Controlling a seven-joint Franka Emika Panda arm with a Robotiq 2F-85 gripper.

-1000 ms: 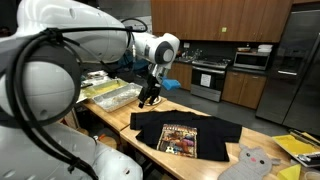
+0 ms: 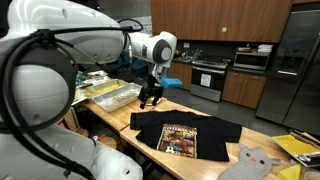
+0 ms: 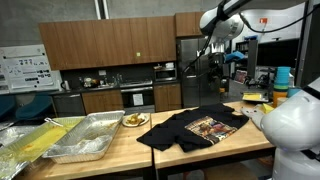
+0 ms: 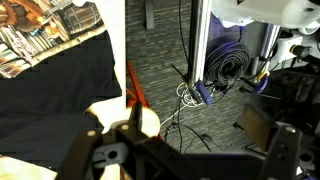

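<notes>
A black garment with a colourful printed picture lies spread on the wooden table; its cloth (image 2: 210,135) and print (image 2: 178,141) show in exterior view 1. The same black cloth (image 3: 180,132) is partly folded or rumpled in exterior view 2. My gripper (image 2: 151,97) hangs in the air above the table's near-left side, apart from the garment. In the wrist view the two dark fingers of my gripper stand wide apart, with the floor, cables and a metal pole visible between them. Part of the black cloth (image 4: 60,110) appears at the left of that view.
Foil trays stand on the table's far side, with a plate of food items (image 3: 136,120) beside them. A grey animal-shaped mat (image 2: 252,164) and a yellow object (image 2: 297,146) lie at the right. Cables (image 4: 228,65) lie on the floor below.
</notes>
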